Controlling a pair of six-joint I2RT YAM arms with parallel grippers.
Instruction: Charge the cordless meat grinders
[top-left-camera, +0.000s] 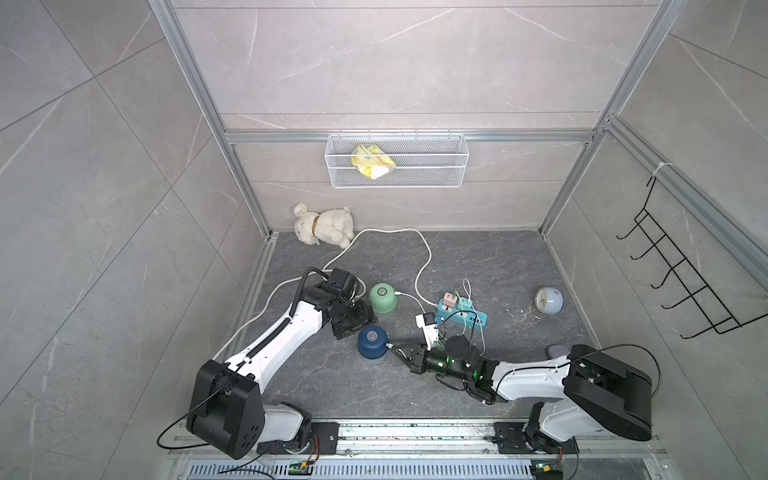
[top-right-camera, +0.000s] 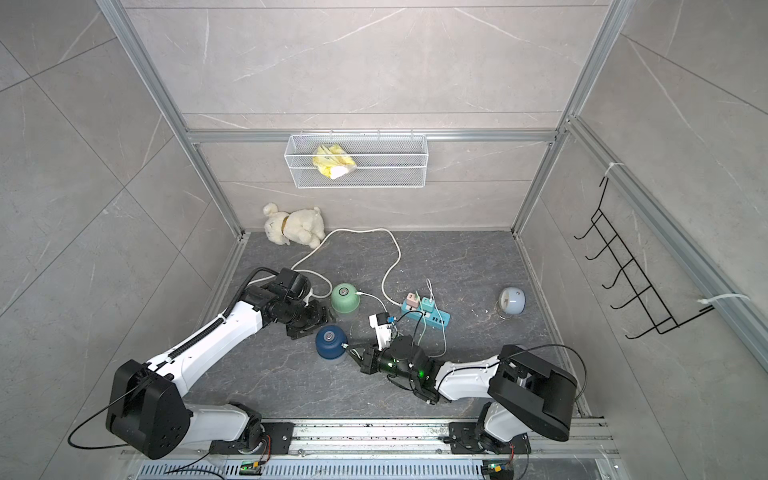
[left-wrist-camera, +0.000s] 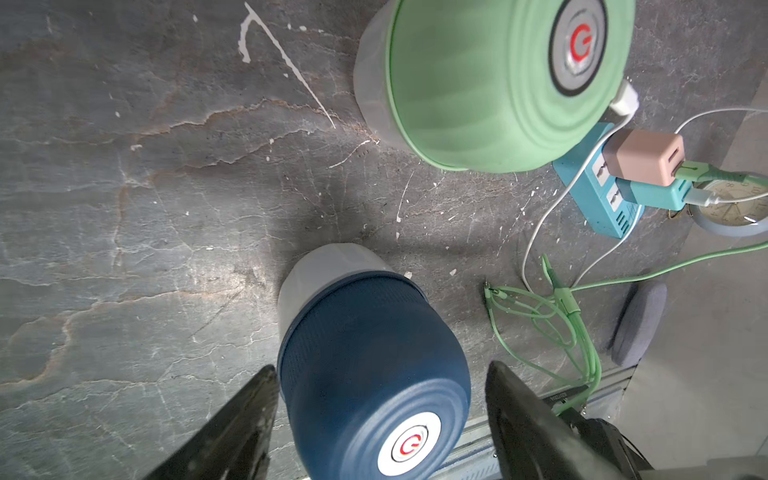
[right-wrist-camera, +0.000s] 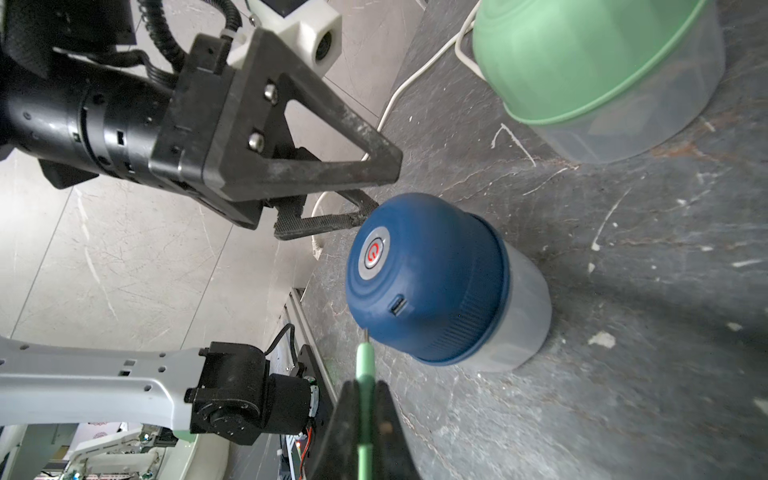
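The blue grinder (right-wrist-camera: 432, 272) stands on the table, its charging port facing my right gripper. That gripper is shut on a green cable plug (right-wrist-camera: 365, 360), whose metal tip is close to the blue lid, below the port; contact is unclear. My left gripper is open, its fingers either side of the blue grinder in the left wrist view. The green grinder (top-left-camera: 382, 297) stands behind, with a white cable plugged into it.
A blue power strip (top-right-camera: 434, 318) with chargers and cables lies to the right. A white grinder (top-left-camera: 549, 301) stands far right. A plush bear (top-right-camera: 294, 225) lies at the back left, beside a long white cord.
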